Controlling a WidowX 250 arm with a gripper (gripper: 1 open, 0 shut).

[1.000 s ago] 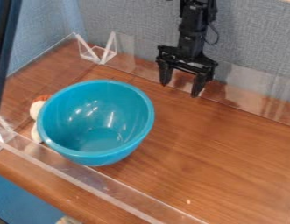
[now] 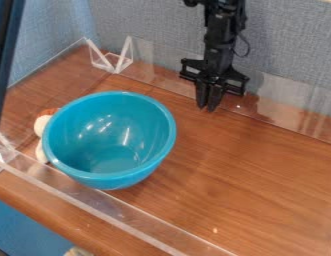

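My black gripper (image 2: 209, 102) hangs at the back of the wooden table, just above the surface by the clear back rail, with its fingers drawn together and nothing seen between them. A large turquoise bowl (image 2: 109, 145) sits at the left, apart from the gripper, toward the front. Behind its left side, partly hidden, are pale objects (image 2: 42, 128) with some orange, too covered to identify.
A clear plastic rail (image 2: 275, 113) runs along the back, with another along the front left edge. A white bracket (image 2: 109, 61) stands in the back left corner. The right and centre of the table (image 2: 248, 185) are bare.
My gripper's fingers have gone from spread apart to shut. The bowl and the other objects have stayed where they were.
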